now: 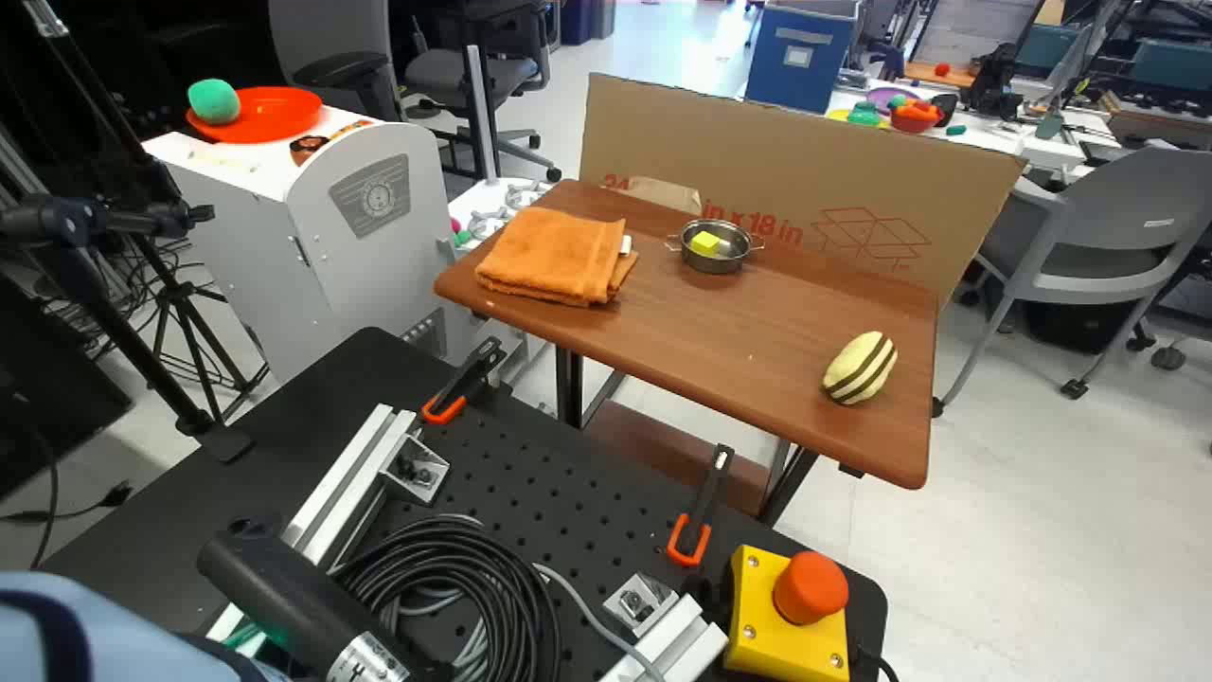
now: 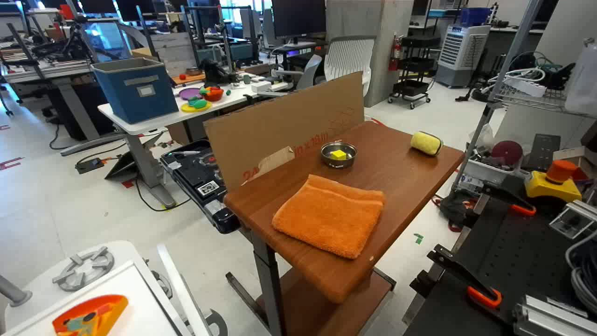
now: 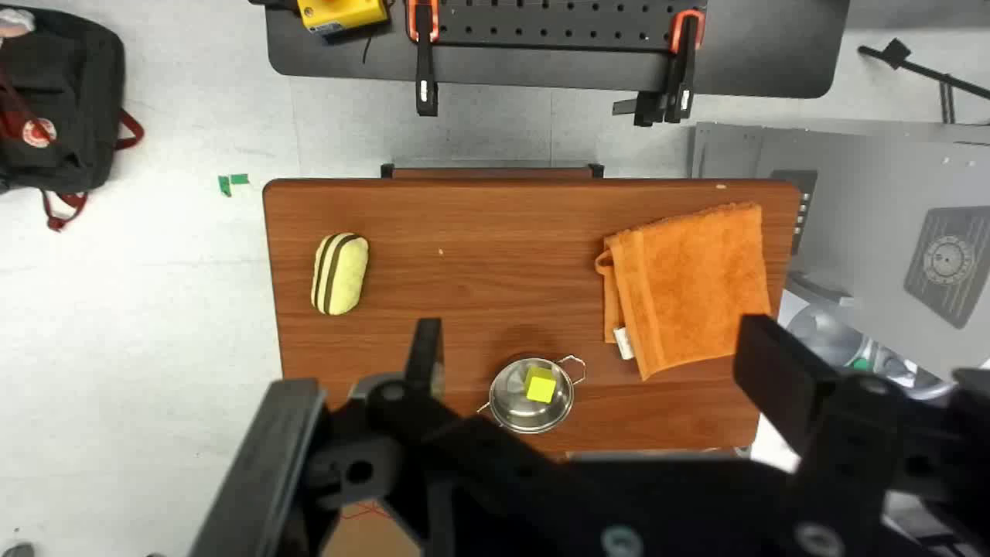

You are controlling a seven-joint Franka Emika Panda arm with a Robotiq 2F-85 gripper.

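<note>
High above the brown table (image 3: 445,316), my gripper is open, its two black fingers wide apart and nothing between them. Below, a small steel pot (image 3: 510,408) with two handles holds a yellow cube (image 3: 540,384). A folded orange towel (image 3: 701,283) lies on one end of the tabletop, with a white tag at its edge. Toward the opposite end rests a pale yellow plush (image 3: 340,274) with dark stripes. Exterior view 1 shows the same pot (image 1: 727,263), towel (image 1: 557,252) and plush (image 1: 860,367); the gripper is in neither exterior view.
A cardboard panel (image 1: 784,182) stands along the table's far edge, behind the pot. Opposite is a black perforated bench (image 1: 545,466) with clamps, coiled cable and a yellow box with a red button (image 1: 790,614). Between plush, pot and towel the tabletop is clear.
</note>
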